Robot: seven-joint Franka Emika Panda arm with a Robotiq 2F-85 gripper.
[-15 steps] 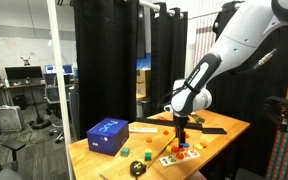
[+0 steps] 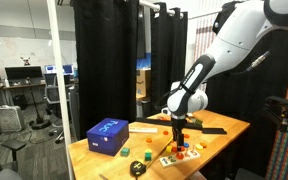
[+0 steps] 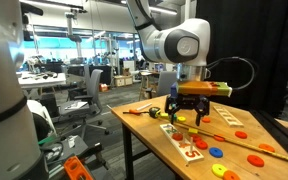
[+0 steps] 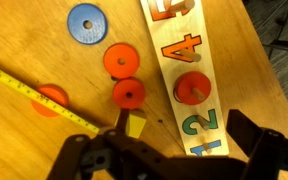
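My gripper stands open above the wooden counting board (image 4: 172,67), its dark fingers on either side of the board in the wrist view. Painted numerals and upright pegs line the board. A red disc (image 4: 193,88) sits on one peg, between the 4 and the 2, with nothing gripped. Loose on the table lie a blue disc (image 4: 87,23), an orange disc (image 4: 121,61) and a second red disc (image 4: 129,94). Exterior view 2 has the board (image 3: 181,143) below the gripper (image 3: 187,112).
A yellow measuring stick (image 4: 29,92) runs diagonally beside the loose discs. Close to the left finger is a yellow block (image 4: 136,125). Further off on the table stands a blue box (image 2: 108,136). Several more coloured discs are scattered near the board.
Compared with a second ago, my gripper is lower and nearer the board in exterior view 1. The table objects look unmoved.
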